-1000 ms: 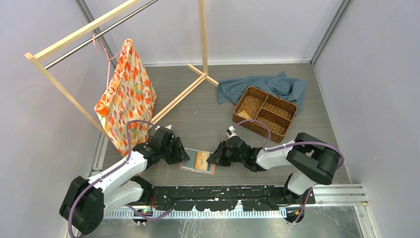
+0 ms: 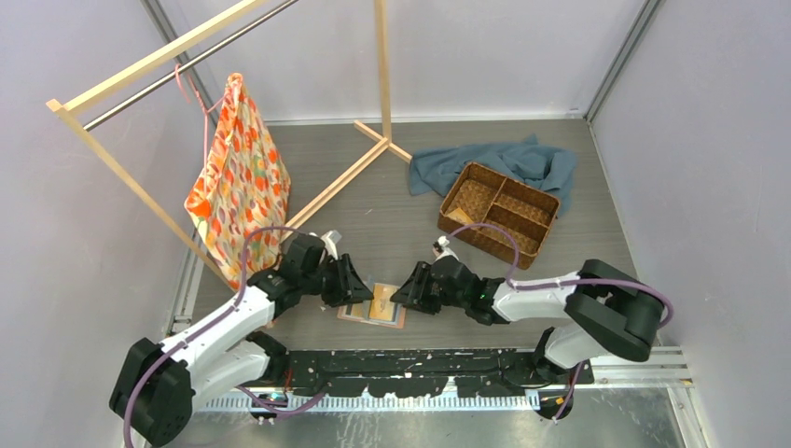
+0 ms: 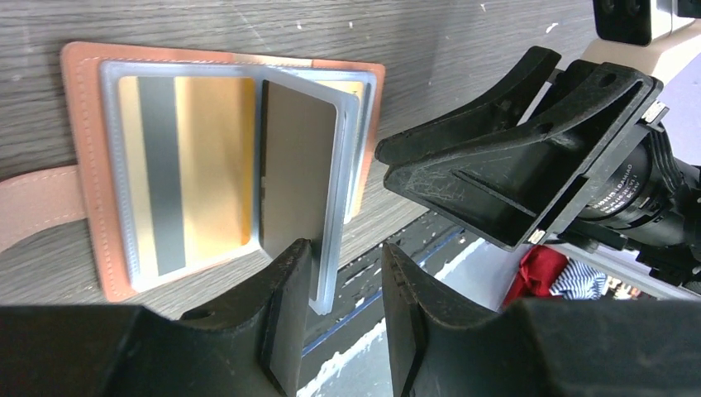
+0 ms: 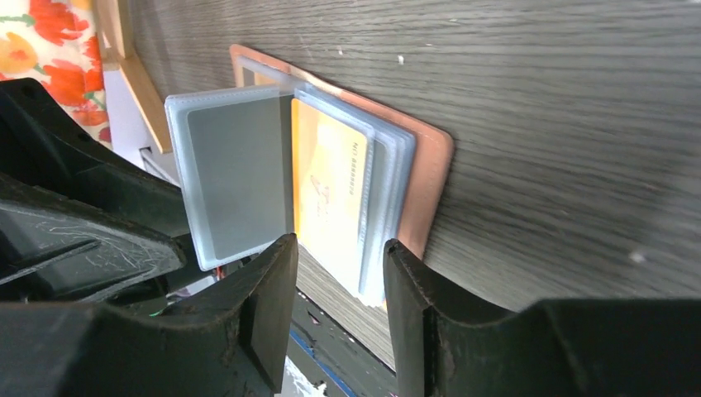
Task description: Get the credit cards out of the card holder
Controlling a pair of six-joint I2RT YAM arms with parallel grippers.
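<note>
The pink card holder (image 3: 113, 265) lies open on the table between both grippers, with striped and gold cards (image 3: 207, 149) in clear sleeves. One grey sleeve page (image 3: 298, 165) stands raised, its lower edge at my left gripper's fingers. My left gripper is part open, one fingertip touching that page. My right gripper is open, just over the holder's edge by the yellow card (image 4: 326, 190), with nothing visibly held.
A wicker basket (image 2: 520, 215) and blue cloth (image 2: 434, 166) lie at the back right. A patterned bag (image 2: 238, 177) hangs from a wooden rack at left. Middle table is clear.
My left gripper has moved right over the holder, and the sleeve page is now raised. The right arm has shifted slightly.
</note>
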